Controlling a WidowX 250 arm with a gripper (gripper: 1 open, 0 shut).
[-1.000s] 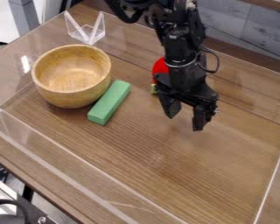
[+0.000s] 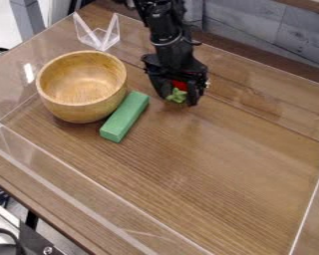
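My black gripper (image 2: 173, 88) is at the upper middle, right of the wooden bowl, low over a small red and green object (image 2: 179, 92) that it partly hides. I cannot make out the fingers clearly, or whether they touch the object.
A large wooden bowl (image 2: 83, 85) sits on the left, with a green block (image 2: 124, 117) lying beside it at its lower right. A clear wire-like rack (image 2: 96, 33) stands at the upper left. The right and front of the wooden table are clear, and a wall runs along the back right.
The gripper has moved back and to the left, away from the middle right of the table, and is now over the red and green object.
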